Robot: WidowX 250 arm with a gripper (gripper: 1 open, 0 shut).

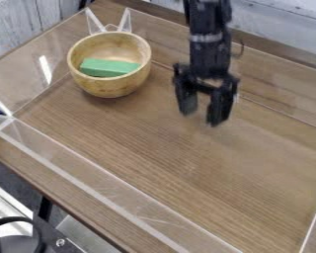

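Observation:
My gripper (204,97), dark and blurred, hangs from the top centre of the camera view over the wooden table (174,178); its fingers are apart with nothing between them. To its left sits a cream bowl (111,47) with a green rectangular block (111,67) in it.
The front and right of the table are bare. Dark cables or hardware (16,233) show at the bottom left corner. The back edge of the table runs along the top right.

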